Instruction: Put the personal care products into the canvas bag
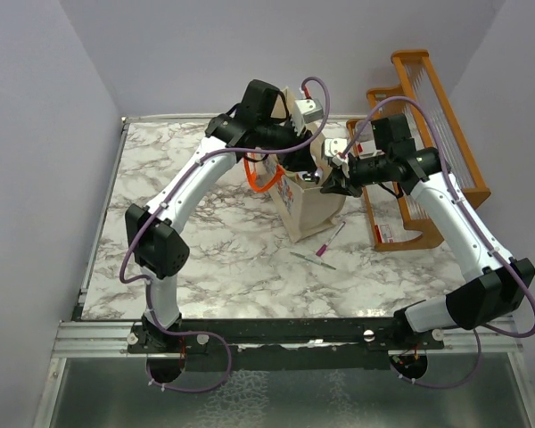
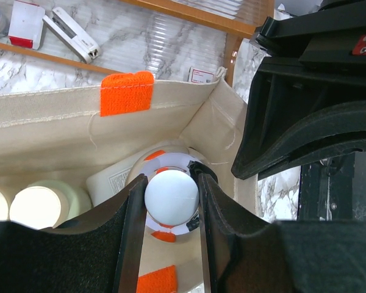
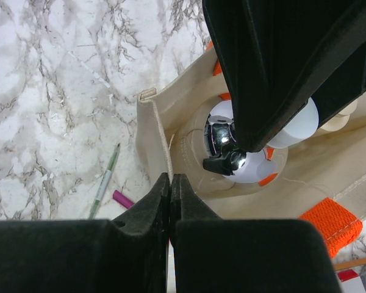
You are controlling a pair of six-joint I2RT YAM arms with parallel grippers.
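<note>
The canvas bag [image 1: 299, 205] stands open at the back centre with orange handles. My left gripper is shut on a white-capped product [image 2: 171, 196] with a round clear body in the bag's corner; pale jars [image 2: 36, 206] and a white item lie beside it. My right gripper is shut at the bag's rim, the cream fabric running up to its fingertips; whether fabric is between them is hard to see.
A wooden rack [image 1: 464, 160] with small boxes stands right of the bag. A green pen [image 1: 312, 260] and purple marker [image 1: 328, 241] lie on the marble in front. The front and left table are otherwise clear.
</note>
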